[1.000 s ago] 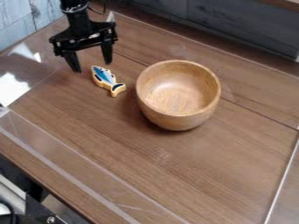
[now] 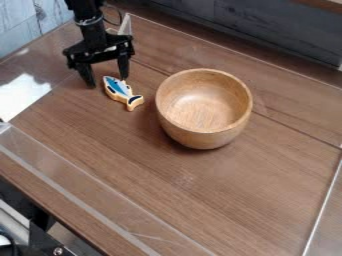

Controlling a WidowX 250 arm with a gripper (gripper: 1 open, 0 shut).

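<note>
My black gripper (image 2: 104,76) hangs at the upper left of the camera view, open, its two fingers pointing down just above and behind a small toy (image 2: 123,94) in white, blue, black and orange, shaped somewhat like a fish. The toy lies flat on the wooden table. Right of it stands a round, empty wooden bowl (image 2: 203,108).
The table (image 2: 214,200) is clear in front of the bowl and to its right. A wall (image 2: 34,30) runs behind at the upper left. The table's edge is at the lower left, with a glare patch near the left side.
My gripper has moved slightly right and down, closer to the toy. The toy and the bowl have not moved.
</note>
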